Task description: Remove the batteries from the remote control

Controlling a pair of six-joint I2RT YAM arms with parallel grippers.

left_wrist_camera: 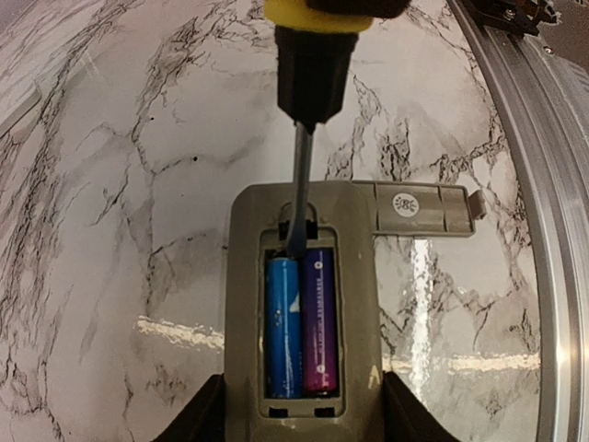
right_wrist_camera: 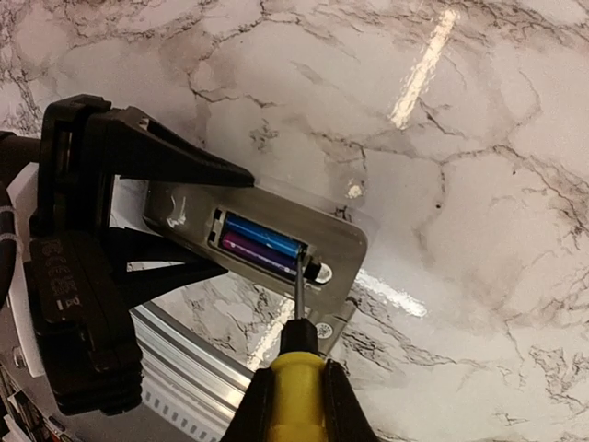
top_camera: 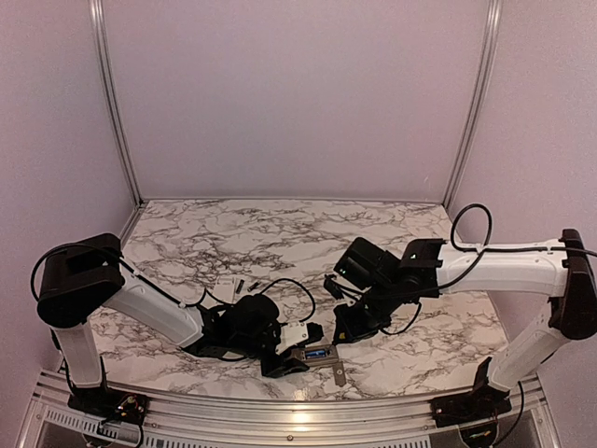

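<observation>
The grey remote (left_wrist_camera: 248,304) lies back-up with its cover (left_wrist_camera: 423,207) swung out to one side. A blue battery (left_wrist_camera: 282,327) and a purple battery (left_wrist_camera: 319,322) sit in its compartment. My left gripper is shut on the remote's sides at the lower end. My right gripper is shut on a yellow-and-black screwdriver (right_wrist_camera: 296,387), whose metal tip rests at the upper end of the blue battery, by the compartment's edge.
The marble table (top_camera: 242,224) is largely clear behind the arms. An aluminium rail (left_wrist_camera: 557,304) runs close along the front edge. A few small items lie behind the left arm, too small to tell.
</observation>
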